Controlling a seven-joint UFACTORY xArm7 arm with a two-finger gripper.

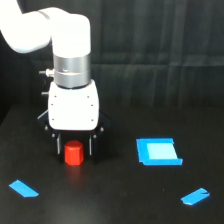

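A small red block (74, 155) rests on the dark table at the left in the camera view. Right over it, pointing straight down, is my gripper (74, 146). Its two thin dark fingers stand apart on the left and right of the block, with a dark gap showing on each side. The fingers are open, and the fingertips reach about to the block's upper part. How they line up with the block in depth is hard to tell.
To the right, blue tape frames a whitish square (160, 151) on the table. Blue tape strips lie at the front left (23, 188) and front right (195, 197). A dark curtain (150, 60) hangs behind. The table's middle front is clear.
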